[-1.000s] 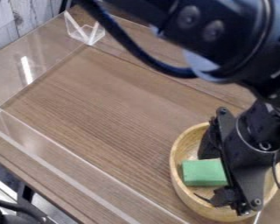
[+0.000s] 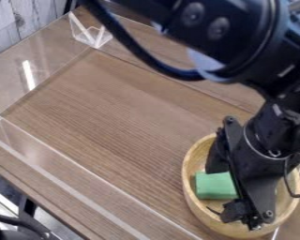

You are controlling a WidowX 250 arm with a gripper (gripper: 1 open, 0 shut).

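Note:
A green block [image 2: 216, 185] lies inside a round light wooden bowl [image 2: 195, 197] at the lower right. My black gripper [image 2: 247, 173] reaches down into the bowl at the block's right, open, with its fingers partly over the block and partly hidden behind the gripper's body.
The wooden table [image 2: 102, 122] is clear across its middle and left. Clear plastic pieces stand at the far corner and left edge. Dark cables show at the lower left, beyond the table's edge.
The gripper has shifted slightly within the bowl over the last second. The green block looks almost unchanged in place.

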